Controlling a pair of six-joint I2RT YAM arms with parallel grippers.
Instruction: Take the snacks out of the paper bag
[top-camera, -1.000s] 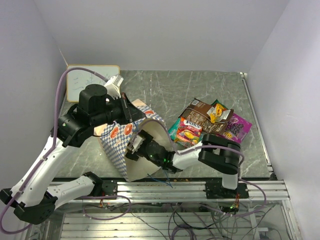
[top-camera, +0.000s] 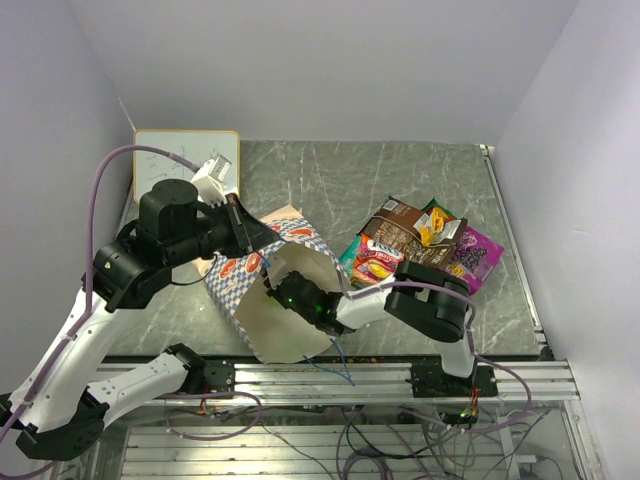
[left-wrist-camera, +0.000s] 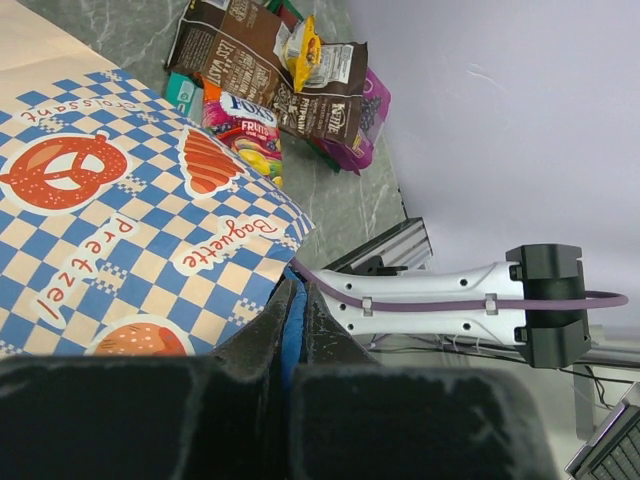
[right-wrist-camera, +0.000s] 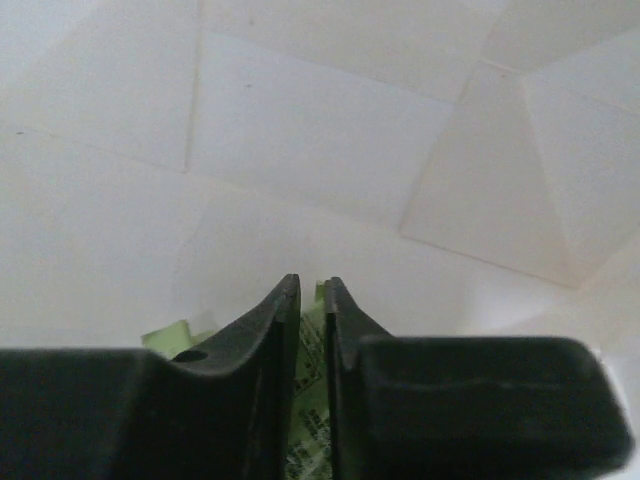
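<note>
The paper bag, blue-and-white checked with pretzel and baguette prints, lies tilted with its mouth facing right. My left gripper is shut on the blue cord handle at the upper rim of the bag. Inside the mouth is my right gripper, its fingers close together with a narrow gap. A green packet shows in and behind that gap, against the pale bag lining; whether the fingers grip it cannot be told. Outside lie a brown snack bag, a red fruit candy packet and a purple packet.
A small yellow packet rests on the brown bag. A whiteboard stands at the back left. Grey table is bare behind the bag and snacks. The right forearm passes just in front of the snack pile.
My right gripper's fingers, spread wide inside the bag about a second ago, have come close together. My left gripper has shifted slightly while staying at the bag's rim. The snacks outside lie unmoved.
</note>
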